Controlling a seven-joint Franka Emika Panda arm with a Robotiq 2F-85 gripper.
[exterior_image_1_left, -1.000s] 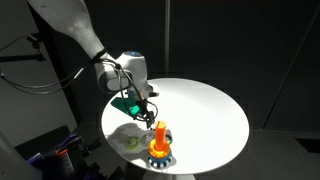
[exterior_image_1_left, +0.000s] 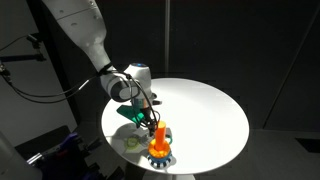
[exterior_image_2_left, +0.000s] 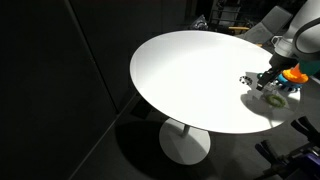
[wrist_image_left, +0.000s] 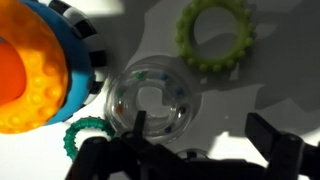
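In the wrist view my gripper is open, its dark fingers (wrist_image_left: 128, 152) spread wide with nothing held between them. A clear ring (wrist_image_left: 183, 108) with small coloured beads lies flat just beyond the left finger. Past it, at the top, lies a yellow-green ring (wrist_image_left: 244, 40). A dark green ring (wrist_image_left: 88, 124) shows partly at the lower left. The stacking toy with its orange post (exterior_image_1_left: 160, 135) stands on the table, close to my gripper in the first exterior view.
The toy's orange and blue base (wrist_image_left: 62, 72) crowds the left of the wrist view, beside a black-and-white checked piece (wrist_image_left: 85, 33). The white round table (exterior_image_2_left: 190, 70) is largely bare away from the toys. Its edge lies close to the rings.
In the first exterior view the arm has shifted slightly to the right and down, nearer the table. The toy and the yellow-green ring have stayed in place.
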